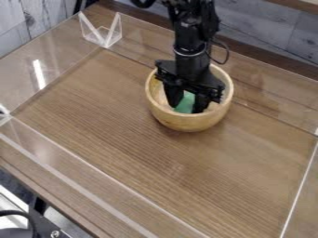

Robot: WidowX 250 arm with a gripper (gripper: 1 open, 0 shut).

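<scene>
A light wooden bowl (187, 119) stands on the wooden table toward the back centre. Inside it lies a green object (184, 101), partly hidden by the fingers. The black gripper (189, 93) reaches down into the bowl from above, its fingers around the green object; whether they are closed on it I cannot tell.
The wooden table (149, 177) is clear to the front and sides of the bowl. A clear V-shaped holder (106, 33) is at the back left, near the wall. A black cable lies at the lower left corner.
</scene>
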